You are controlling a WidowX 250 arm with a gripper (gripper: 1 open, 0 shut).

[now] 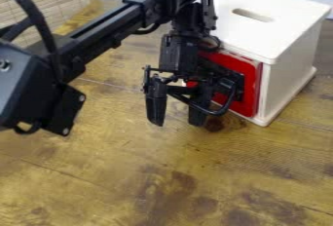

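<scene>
My black gripper (177, 111) points down at the wooden floor in front of a white box (276, 30) with a slot in its top and a red front panel (244, 79). The two dark fingers stand apart, low over the floor, with nothing visible between them. The gripper body overlaps much of the red panel in the view, so whether it touches the panel cannot be told.
Bare wooden floor (130, 181) fills the front and left. A light wooden slatted object (21, 79) lies at the left edge, partly behind the arm. The arm covers the upper left of the view.
</scene>
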